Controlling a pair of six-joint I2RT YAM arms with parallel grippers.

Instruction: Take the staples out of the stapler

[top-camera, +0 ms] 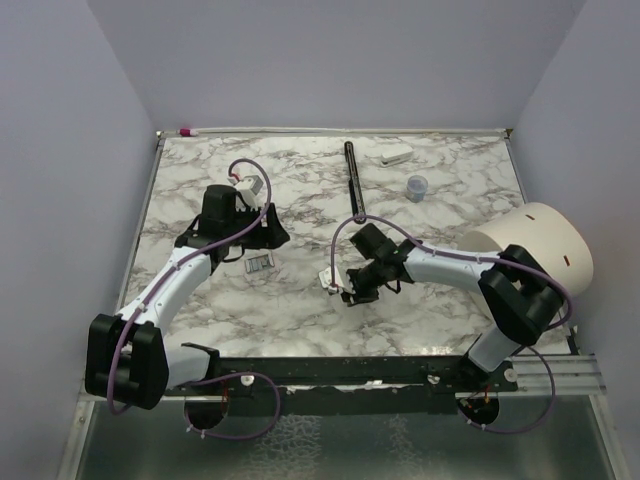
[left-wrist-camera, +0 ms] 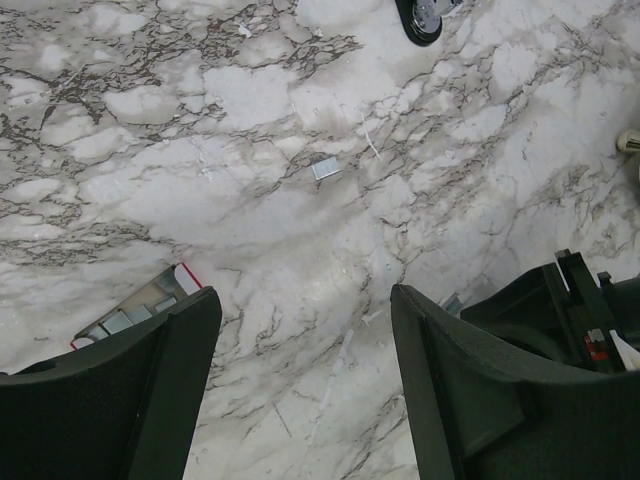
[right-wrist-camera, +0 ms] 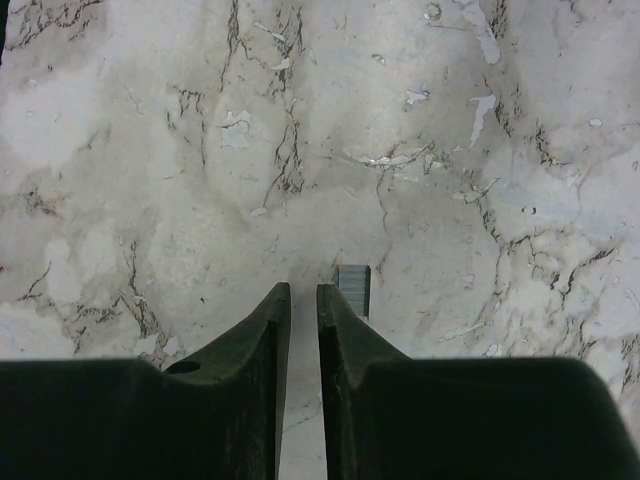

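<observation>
A long black stapler [top-camera: 354,181] lies lengthwise at the table's back centre; its end [left-wrist-camera: 421,20] shows at the top of the left wrist view. My left gripper [top-camera: 275,230] hangs over the left middle, open, with nothing between its fingers. A small silver staple strip [right-wrist-camera: 353,287] lies on the marble under my right gripper [top-camera: 362,292], just beyond its fingertips, which stand a narrow gap apart. A small silver piece [left-wrist-camera: 326,167] also lies on the marble in the left wrist view.
A small tray with compartments [top-camera: 259,264] lies left of centre. A clear cup [top-camera: 417,189] and a white block [top-camera: 396,157] are at the back right. A large cream cylinder [top-camera: 540,250] fills the right edge. The left of the table is mostly clear.
</observation>
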